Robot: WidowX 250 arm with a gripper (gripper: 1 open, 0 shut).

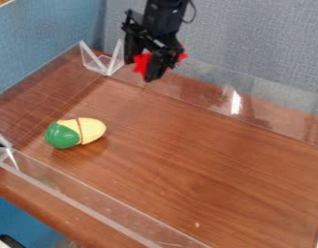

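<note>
My black gripper [154, 60] is high at the back of the work surface, near the upper middle of the view, shut on a red object [143, 62] that is mostly hidden by the fingers. On the wooden surface [188, 165] at the left lies a yellow and green oval toy [77, 132], well apart from the gripper.
Clear plastic barriers [227, 97] run along the back and front left of the surface, with clear brackets [100, 60] at the corners. The middle and right of the wood are clear. Grey and blue walls stand behind and at the left.
</note>
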